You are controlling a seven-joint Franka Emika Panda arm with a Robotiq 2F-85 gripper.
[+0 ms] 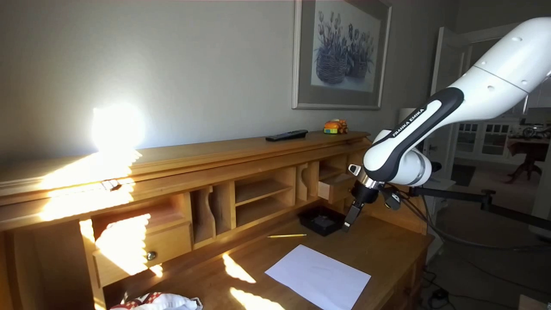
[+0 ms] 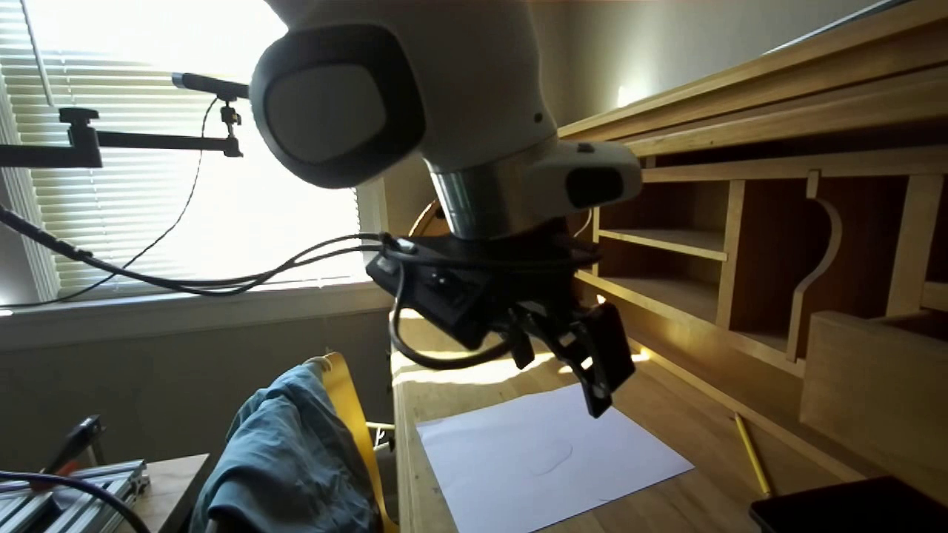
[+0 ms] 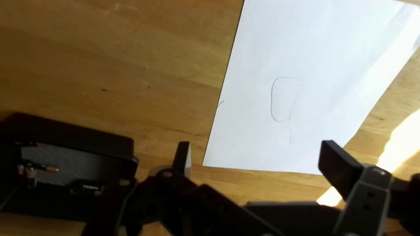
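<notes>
Above the right part of the desk, my gripper is open with nothing between its fingers. In exterior view 1 its tip hangs by the right edge of the black tray (image 1: 322,221), and the arm slants down toward it. A white sheet of paper (image 1: 320,276) lies flat on the desk; the wrist view shows a faint pencil outline on the paper (image 3: 252,129). A yellow pencil (image 1: 287,236) rests between the paper and the cubbyholes' base, left of the tray. The tray (image 3: 71,131) holds batteries and other small items.
A small drawer (image 1: 335,188) stands partly pulled out behind the gripper. On the top shelf sit a remote (image 1: 287,135) and an orange toy (image 1: 335,126). A red-and-white cloth (image 1: 157,301) lies at the front left. The desk right of the paper is clear.
</notes>
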